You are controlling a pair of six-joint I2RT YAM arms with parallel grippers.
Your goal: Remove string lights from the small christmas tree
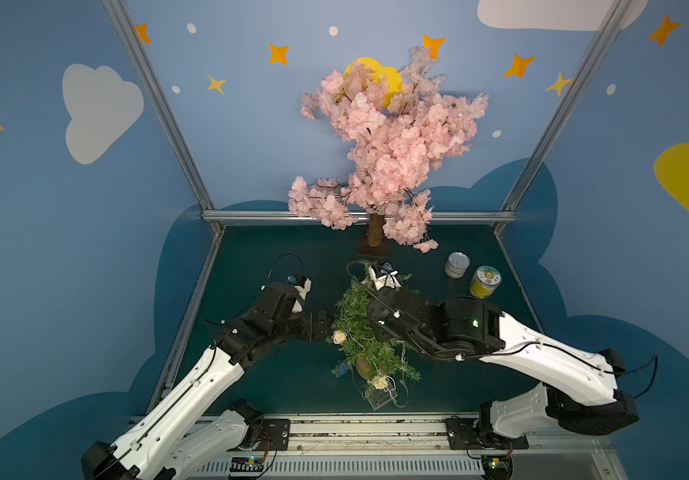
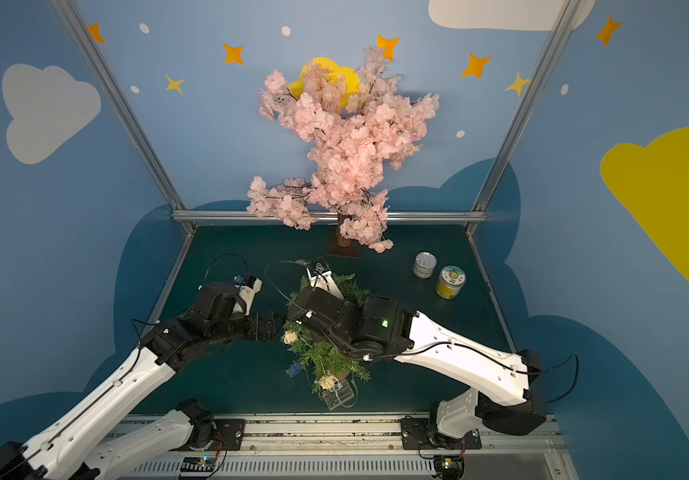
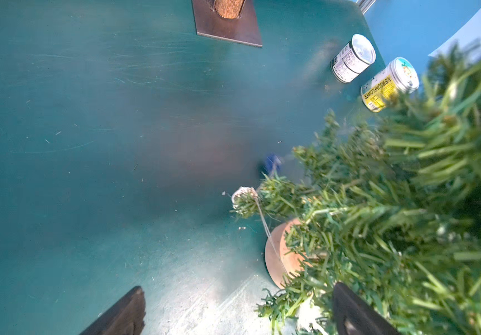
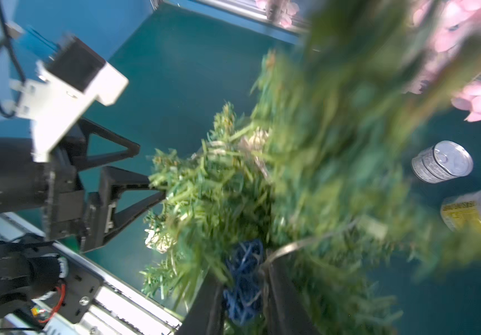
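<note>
The small green Christmas tree (image 1: 356,320) stands mid-table, carrying cream balls (image 1: 339,337), a blue ball (image 2: 294,369) and wire; a clear battery box (image 2: 336,393) lies at its near side. My left gripper is open at the tree's left. In the right wrist view my right gripper has a blue wicker ball (image 4: 243,273) between its fingers, with a pale wire beside it; whether it is clamped I cannot tell. Foliage blurs much of that view.
A pink blossom tree (image 1: 392,152) stands at the back. Two cans (image 1: 456,264) (image 1: 485,281) stand back right. The table left of the tree is clear.
</note>
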